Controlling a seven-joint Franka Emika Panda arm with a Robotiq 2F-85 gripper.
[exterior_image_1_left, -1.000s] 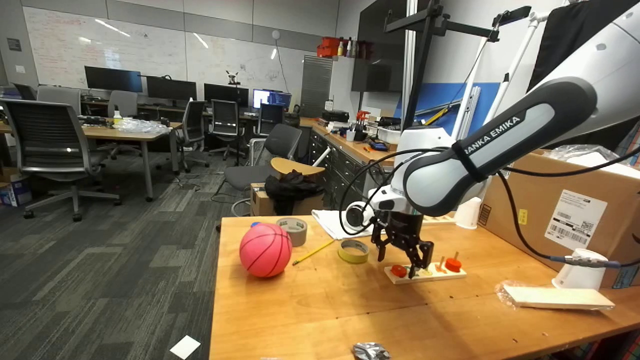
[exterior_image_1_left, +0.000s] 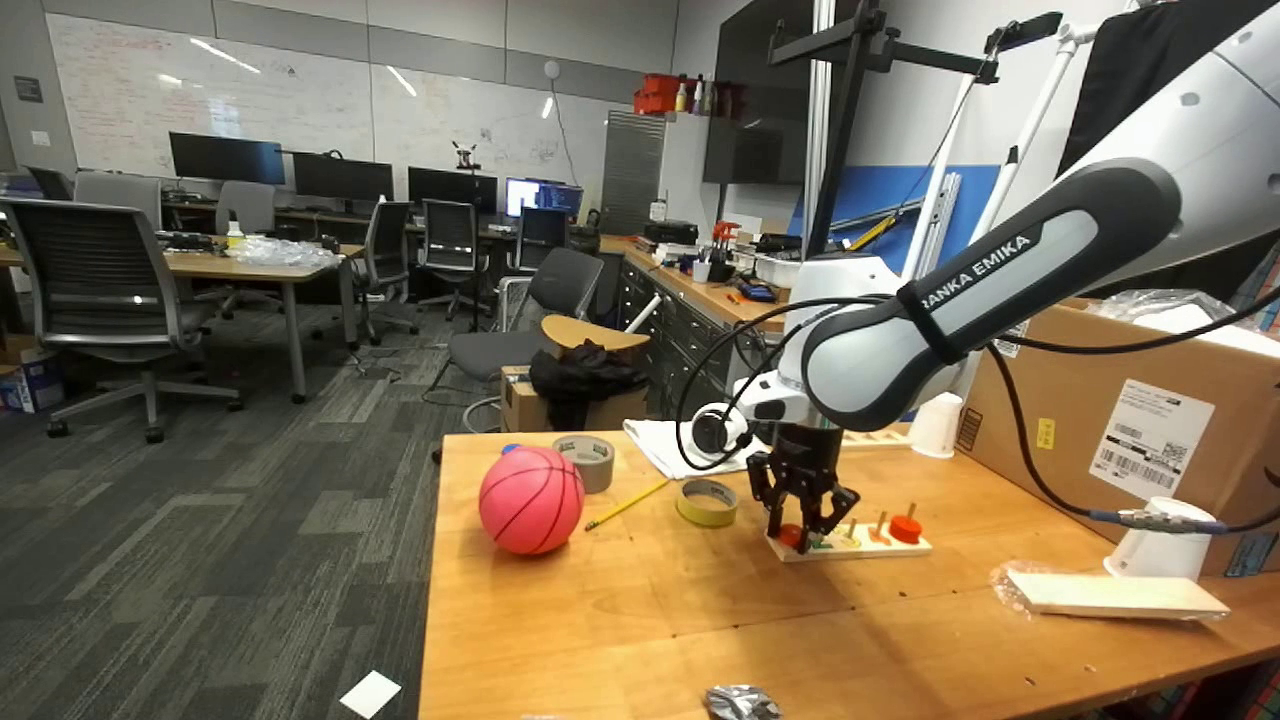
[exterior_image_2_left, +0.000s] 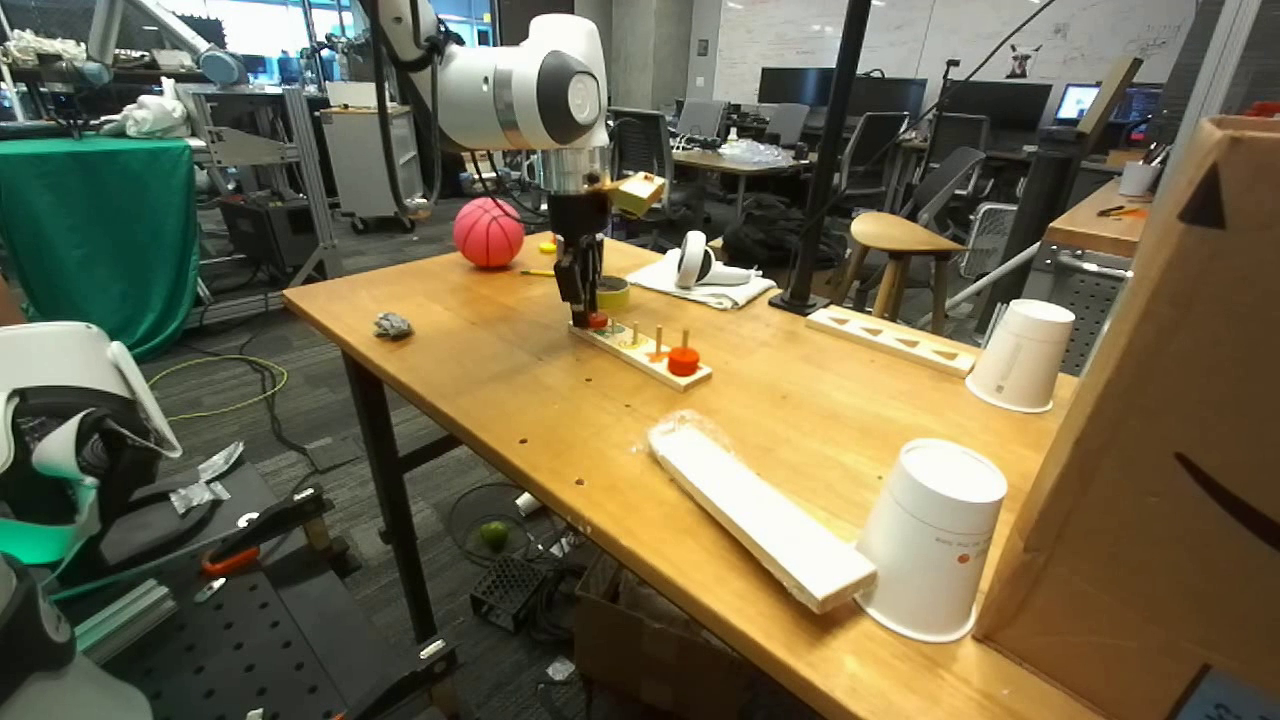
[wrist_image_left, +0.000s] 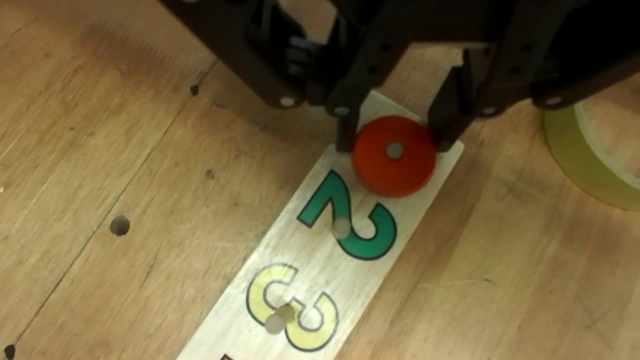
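A pale wooden board (wrist_image_left: 366, 270) with upright pegs and painted numbers lies on the table. Over the peg at its end sits a red disc (wrist_image_left: 393, 174), beside the green 2. My gripper is low over that end, part open, one finger on either side of the red disc. The right fingertip is very close to the disc's edge; whether either finger touches it I cannot tell. Toward the board's other end, a second red piece (exterior_image_2_left: 683, 361) sits on a peg. The pegs at the 2 (wrist_image_left: 341, 228) and the yellow 3 (wrist_image_left: 279, 321) are bare.
A yellow tape roll (exterior_image_1_left: 707, 503) stands close to the board. Farther left are a pencil (exterior_image_1_left: 626, 505), a grey tape roll (exterior_image_1_left: 587, 463) and a pink ball (exterior_image_1_left: 531, 500). A wrapped wooden piece (exterior_image_2_left: 756, 510) and white cups (exterior_image_2_left: 933, 540) occupy the other side. The front of the table is mostly clear.
My gripper has come down slightly to the red disc at the board's end. Its fingers are closer together than before, and the board has shifted very slightly, if at all.
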